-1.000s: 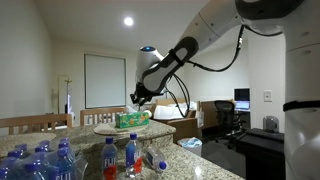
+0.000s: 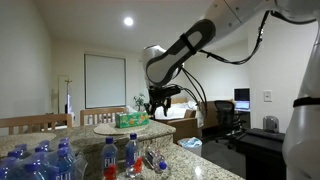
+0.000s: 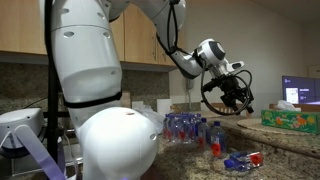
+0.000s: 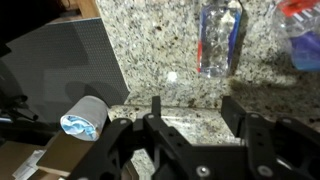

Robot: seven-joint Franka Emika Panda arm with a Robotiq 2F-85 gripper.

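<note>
My gripper hangs over the counter, its fingers apart and nothing between them. In exterior view 1 the gripper (image 2: 158, 106) is high above the counter. A clear bottle with a red and blue label (image 3: 243, 160) lies on its side on the speckled counter. The wrist view shows this lying bottle (image 4: 216, 40) ahead of the fingertips and apart from them. Two upright bottles stand near it, one with a red label (image 2: 110, 158) and another (image 2: 132, 157) beside it.
Several blue-capped bottles (image 3: 182, 130) stand grouped on the counter. A green box (image 3: 290, 120) rests on a round board (image 2: 108, 129) on the raised ledge. Below the counter edge, the wrist view shows a bin (image 4: 84, 118) and a dark mat (image 4: 70, 75).
In exterior view 1 my gripper has moved to the right and slightly down, away from above the green box. The bottles and box have stayed put.
</note>
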